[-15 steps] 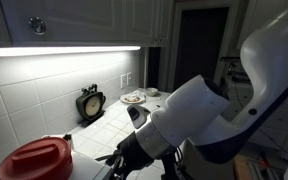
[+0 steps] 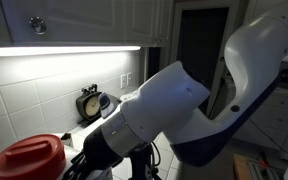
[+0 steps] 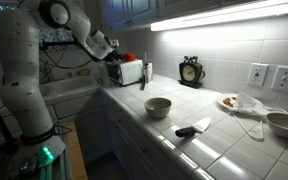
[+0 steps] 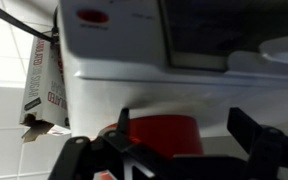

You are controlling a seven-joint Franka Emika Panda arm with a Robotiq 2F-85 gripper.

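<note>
A red lid [image 2: 29, 158] shows at the lower left of exterior view 1. In exterior view 2 a small red thing [image 3: 129, 57] rests on top of a white appliance [image 3: 131, 73] at the far end of the counter. My gripper is open, its dark fingers [image 4: 246, 128] spread apart in the wrist view. Red surface [image 4: 164, 132] shows between and behind them, and whether they touch it I cannot tell. Above it in that view lies the white appliance front with a dark panel [image 4: 209, 30].
A printed box [image 4: 46, 85] stands beside the appliance. Along the counter are a bowl [image 3: 158, 107], a knife [image 3: 193, 129], a black clock-like object [image 3: 191, 71], a plate of food [image 3: 242, 104] and another bowl [image 3: 286, 124]. Upper cabinets [image 3: 184, 10] overhang the counter.
The arm has swung left and closer in exterior view 1, toward the red lid's side. It now covers the plate and counter that showed behind it a second ago.
</note>
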